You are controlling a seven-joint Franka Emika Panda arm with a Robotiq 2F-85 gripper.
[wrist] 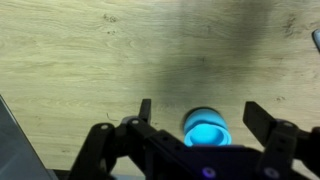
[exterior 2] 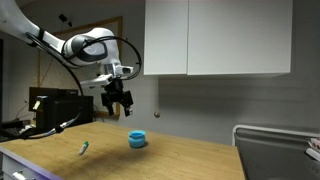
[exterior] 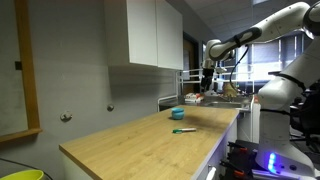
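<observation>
A blue bowl or pot (exterior: 178,112) sits on the wooden counter towards the back wall; the second exterior view shows the same blue vessel (exterior 2: 137,140) near the wall. A slim green-handled item (exterior: 184,131) lies on the counter in front of it, its exact kind too small to tell. High above the counter hangs my gripper (exterior 2: 120,111), pointing down and clear of both. In the wrist view the gripper is open, its two fingers wide apart with nothing between them. The blue vessel (wrist: 206,127) shows low in that view, partly hidden by the gripper body.
White cabinets (exterior: 140,45) overhang the back of the counter. A wire rack (exterior: 202,75) and a sink area lie at the far end. The counter's (exterior: 130,146) near part is bare. A dark item (wrist: 316,38) shows at the wrist view's right edge.
</observation>
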